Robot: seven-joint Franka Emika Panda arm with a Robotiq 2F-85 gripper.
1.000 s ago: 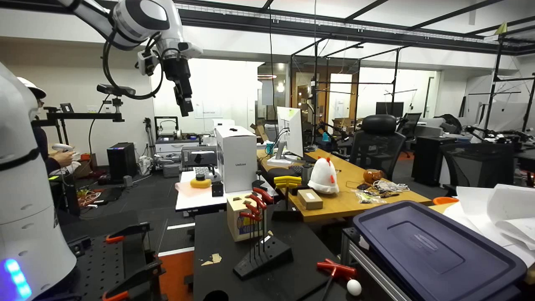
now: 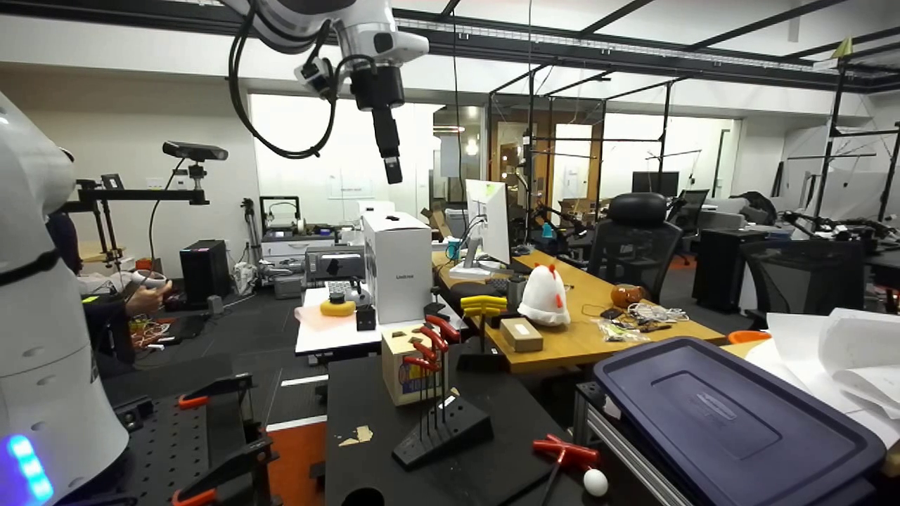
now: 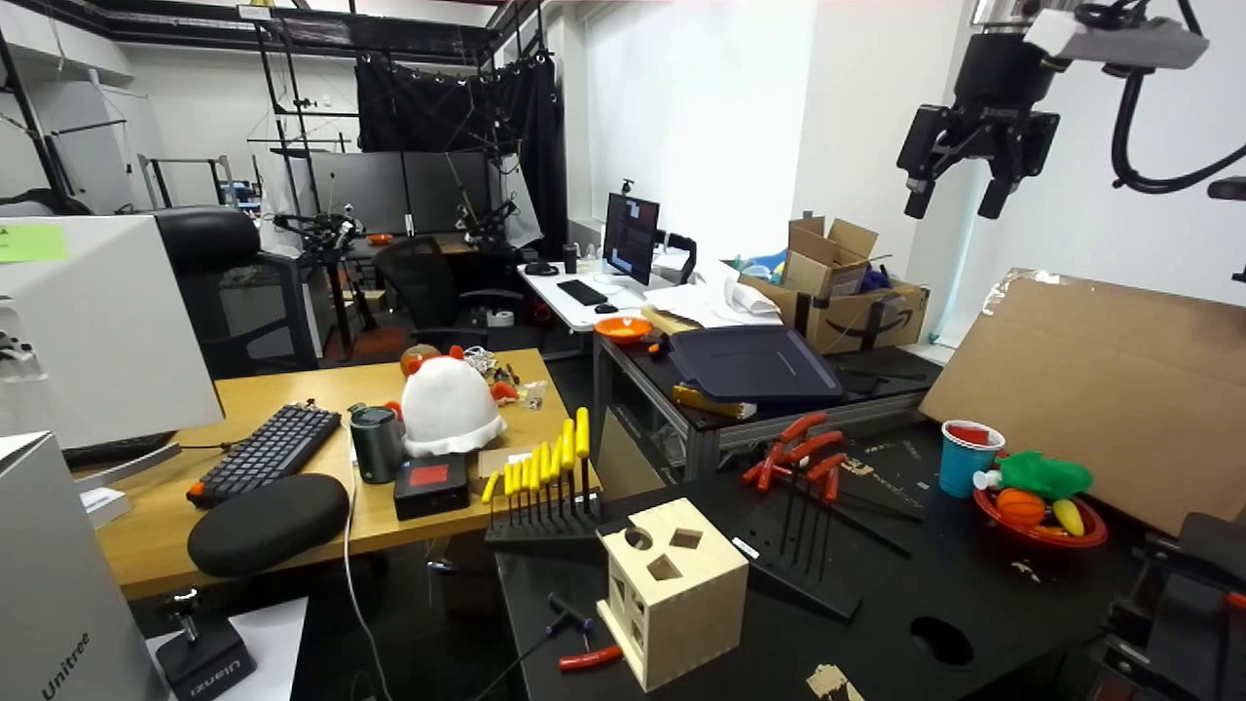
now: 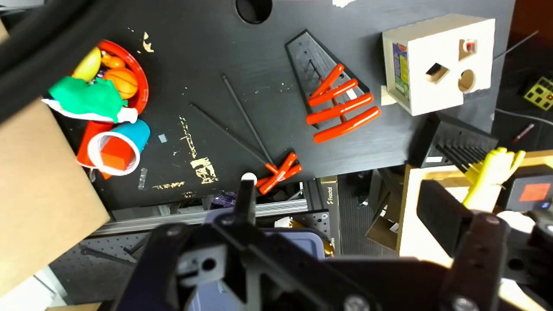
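Note:
High above the black table, my gripper (image 3: 954, 208) stands open, its two fingers well apart and nothing between them. In the wrist view its fingers (image 4: 246, 199) spread wide along the lower edge. Red-handled hex keys (image 4: 342, 103) stand in a black holder (image 4: 306, 52) on the table. Two loose red-handled keys (image 4: 280, 173) lie crossed by the table edge, beside a white ball (image 4: 249, 177). A wooden shape-sorter box (image 4: 446, 57) sits past the holder. At the other end are a blue cup (image 4: 135, 135) and a red bowl (image 4: 140, 77) of toy food.
Yellow-handled keys (image 3: 543, 467) stand in a second holder near the wooden desk (image 3: 257, 391). A dark blue lid (image 2: 725, 413) lies beside the table. A large cardboard sheet (image 3: 1075, 374) leans behind the bowl. Bare black tabletop (image 4: 207, 46) separates the bowl from the key holder.
In exterior view 1, the arm and gripper have moved right and slightly up. The tabletop objects there have not moved. The person at the left has shifted behind the arm's base.

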